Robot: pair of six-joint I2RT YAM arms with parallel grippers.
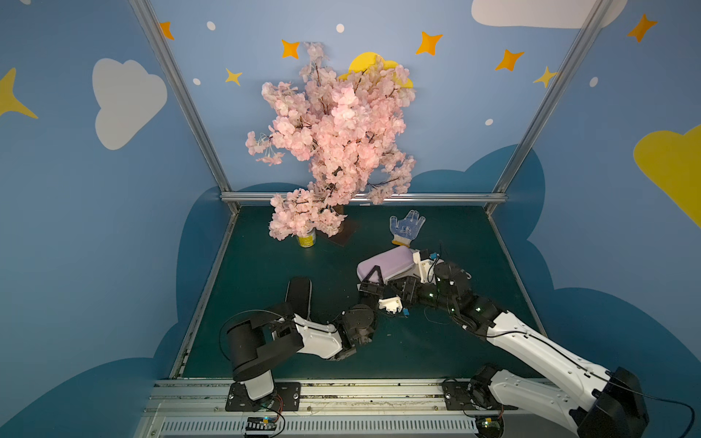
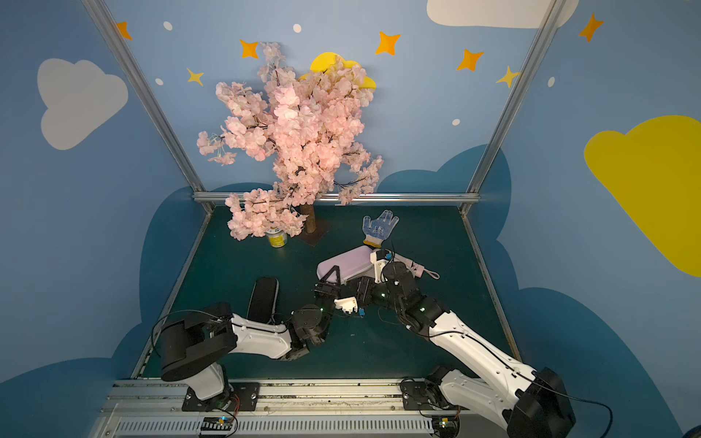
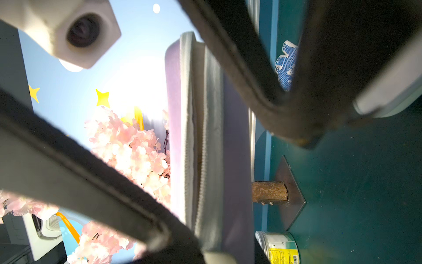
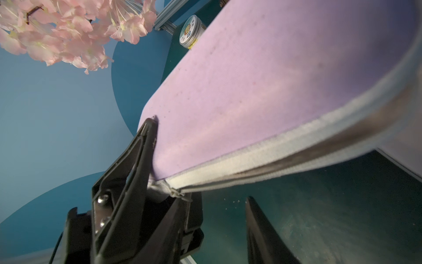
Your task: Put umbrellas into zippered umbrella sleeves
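Observation:
A lilac zippered sleeve is raised at the middle of the table. In the left wrist view, its pale zipper is parted along the visible length. My left gripper is shut on the sleeve's near left end. Close beside that end, my right gripper stands part open; the space between its fingertips is empty, just under the zipper edge. A pinkish umbrella with a wrist loop lies behind the right wrist, mostly hidden. Farther left lies a black case.
A blue glove rests at the back. The blossom tree and a yellow can occupy the back left. The two wrists are very close together. Open table lies at the front right.

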